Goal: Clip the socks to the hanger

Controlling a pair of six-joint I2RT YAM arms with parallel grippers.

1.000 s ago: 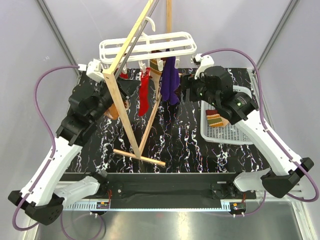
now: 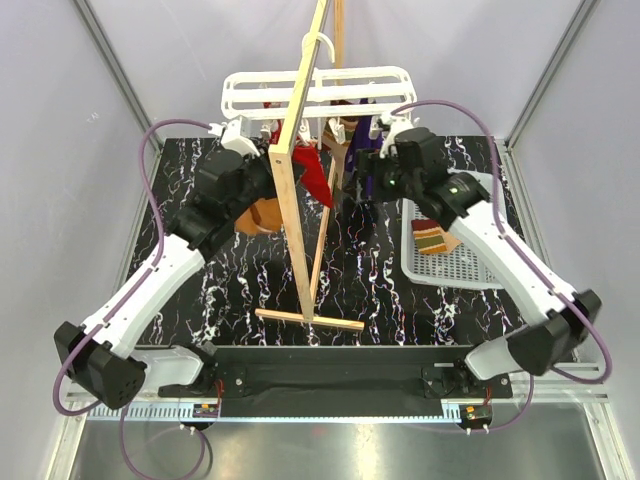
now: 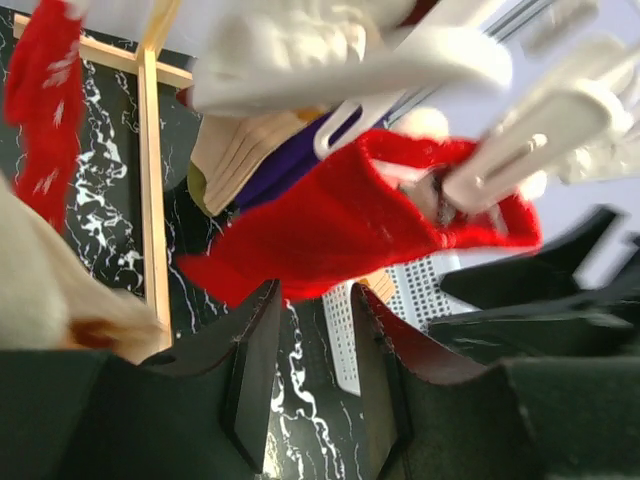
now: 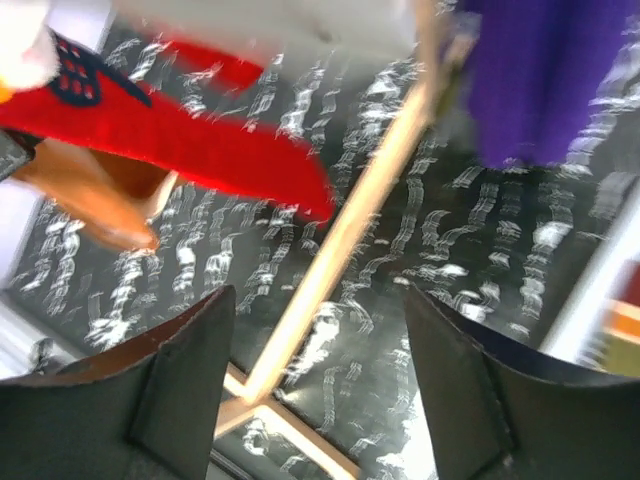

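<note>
A white clip hanger (image 2: 318, 92) hangs from a wooden rack, with socks clipped below it: red socks (image 3: 316, 230), an orange sock (image 2: 262, 215), purple socks (image 4: 530, 80) and others partly hidden. My left gripper is just below the red sock in its wrist view, fingers part open, nothing clearly between them. My right gripper is beside the hanger on the right, fingers apart with nothing between them, below the red and purple socks in its blurred wrist view.
A white basket (image 2: 462, 270) holding a striped sock (image 2: 432, 236) sits on the right. The wooden frame's post (image 2: 296, 240) stands between the arms, its feet (image 2: 338, 322) on the dark marble mat.
My left gripper moved right. The rack and hanger shifted right from a second ago. My right gripper has moved slightly left, toward the hanger.
</note>
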